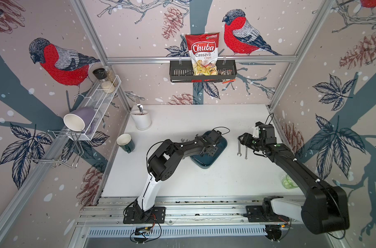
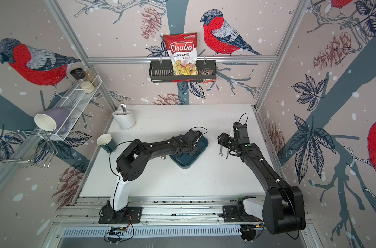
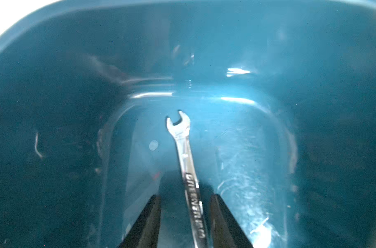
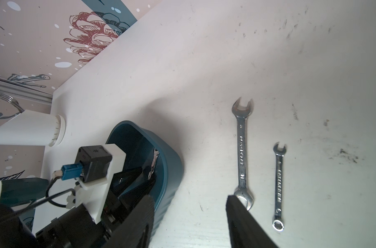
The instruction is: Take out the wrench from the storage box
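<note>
On the floor of the dark blue storage box (image 1: 204,165) lies a slim silver wrench (image 3: 188,173), its open-finger end toward the box wall and its other end cut off by the lower edge of the left wrist view. My left gripper reaches down into the box, part open. The wrench's shaft passes between its two fingers, nearer the right one, and does not look gripped. Over the white table, right of the box, my right gripper stands open and empty. Two wrenches lie there, a larger one (image 4: 242,153) and a smaller one (image 4: 278,186).
Parts of metal tools (image 2: 163,157) show on the table left of the box, partly behind the left arm. A green cup (image 1: 126,142) and a white utensil holder (image 1: 141,119) stand at the left. A green glass (image 1: 289,181) is near the right front. The table's front middle is free.
</note>
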